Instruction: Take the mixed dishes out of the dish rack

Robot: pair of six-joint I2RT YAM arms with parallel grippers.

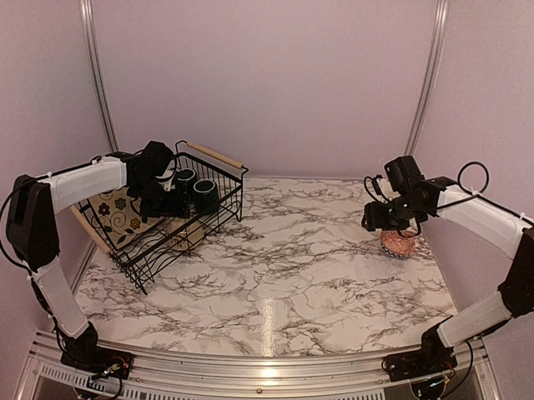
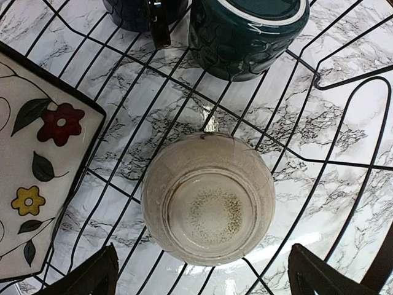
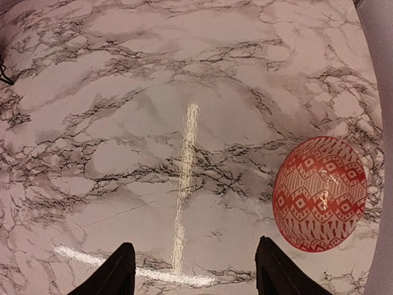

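Note:
The wire dish rack (image 1: 227, 163) stands on the left of the table, holding a flowered square plate (image 2: 43, 166), a dark mug (image 2: 138, 12), a green mug (image 2: 239, 43) and an upturned cream bowl (image 2: 207, 200). My left gripper hangs open above the cream bowl, its fingers on either side in the wrist view, nothing between them. On the right, my right gripper is open over bare marble, beside a red patterned bowl (image 3: 319, 193) lying on the table.
The middle and front of the marble table (image 1: 292, 250) are clear. Pale walls close in the sides and back, and a metal rail runs along the front edge.

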